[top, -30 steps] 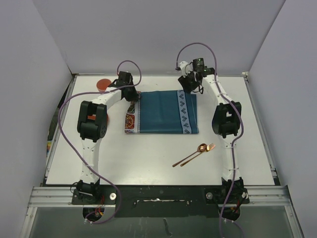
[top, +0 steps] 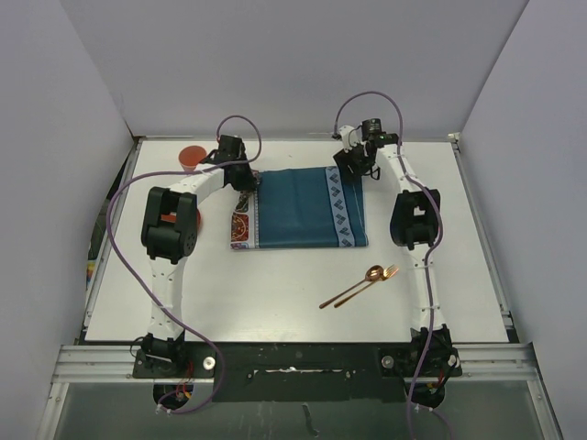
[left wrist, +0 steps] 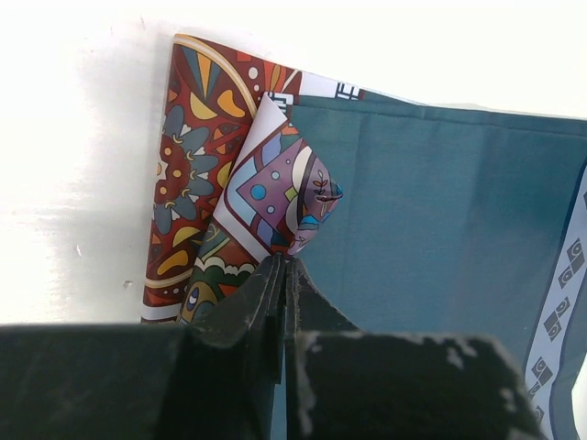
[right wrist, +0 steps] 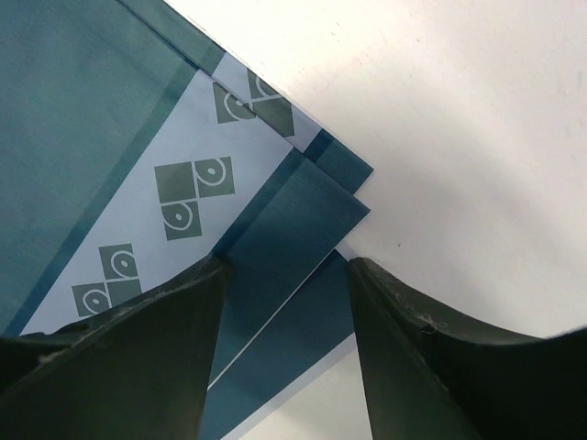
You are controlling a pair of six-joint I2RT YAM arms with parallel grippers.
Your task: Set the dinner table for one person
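Observation:
A teal placemat [top: 293, 209] lies folded over at the table's centre, with a patterned band on the left and a light geometric stripe [right wrist: 188, 183] near its right end. At its far left corner, my left gripper is shut on the patterned cloth, which puckers up at the fingertips. Over the far right corner is my right gripper [top: 352, 170]. Its fingers [right wrist: 197, 307] stand apart, straddling the layered teal edge in the right wrist view, not closed on it. A copper spoon [top: 374, 273] and fork [top: 390, 272] lie in front, to the right.
An orange-red cup or bowl [top: 193, 156] stands at the back left. Another reddish dish [top: 199, 220] is mostly hidden under the left arm. Bare white table lies in front of the placemat and along the right side.
The right gripper has come down toward the far right corner, shifting slightly right. The left arm and the cutlery look unmoved.

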